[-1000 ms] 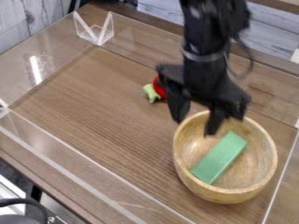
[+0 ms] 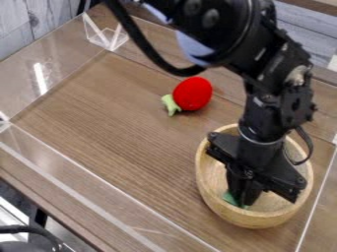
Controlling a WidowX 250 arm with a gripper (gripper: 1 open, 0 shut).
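Note:
My gripper [image 2: 239,191] reaches down into a round wooden bowl [image 2: 211,183] at the lower right, its black fingers low inside it. A green block [image 2: 232,200] in the bowl is mostly hidden under the gripper, with a little showing by the fingertips. The fingers look close together; I cannot see whether anything is between them.
A red object [image 2: 194,93] with a green part lies on the wooden table [image 2: 93,128] behind and left of the bowl. A clear plastic item [image 2: 105,32] is at the far upper left. The table's middle and left are clear.
The gripper has come down and right into the bowl, now covering most of the green block that was visible earlier.

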